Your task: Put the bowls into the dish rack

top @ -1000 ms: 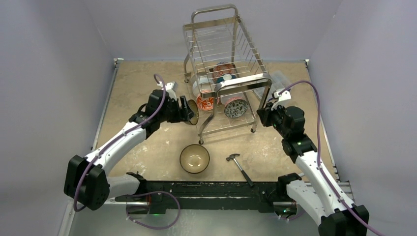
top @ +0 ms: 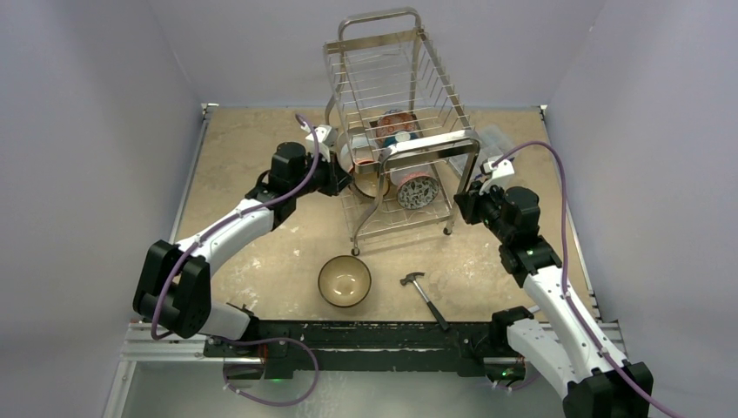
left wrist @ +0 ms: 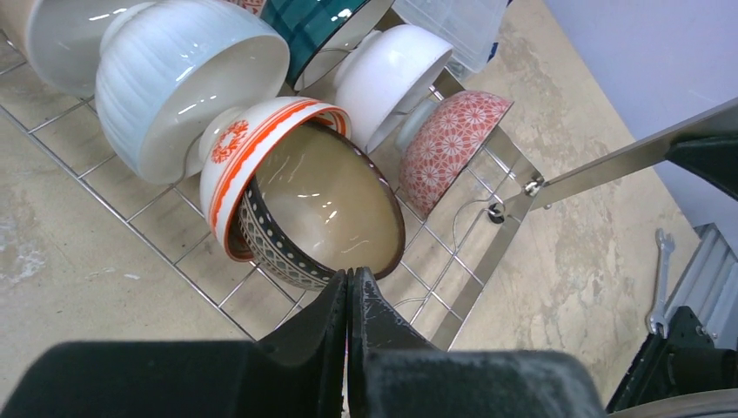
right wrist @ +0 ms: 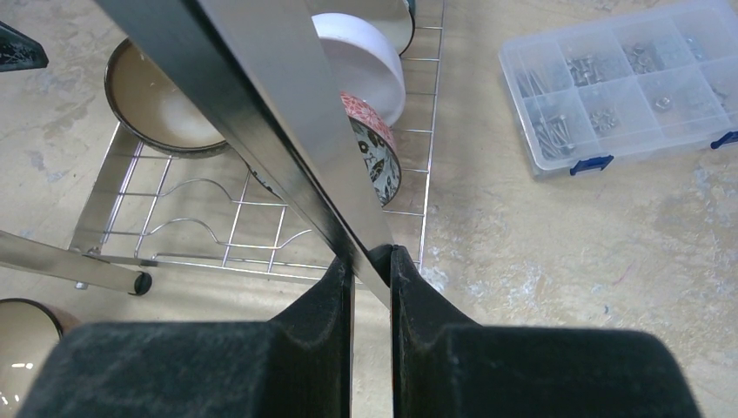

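Observation:
On the lower level of the wire dish rack (top: 374,229), a tan bowl with a dark patterned outside (left wrist: 335,205) leans on its side, tilted against the orange-banded white bowl (left wrist: 233,148). My left gripper is shut, its fingertips at that tan bowl's lower rim and nothing visible between them. Over at the rack's right side, my right gripper is shut on the rack's flat metal frame (right wrist: 291,113). A second tan bowl (top: 344,280) lies open side up on the table in front of the rack.
Other bowls stand in the rack, including a pale blue one (left wrist: 183,78), a white one (left wrist: 392,83) and a red-patterned one (left wrist: 452,144). A hammer (top: 425,297) lies front right of the rack. Beside the rack sits a clear parts box (right wrist: 609,87).
The left arm has carried the tan bowl rightward from the rack's left edge into its lower level, where it now leans on the orange-banded bowl. The right arm has stayed still.

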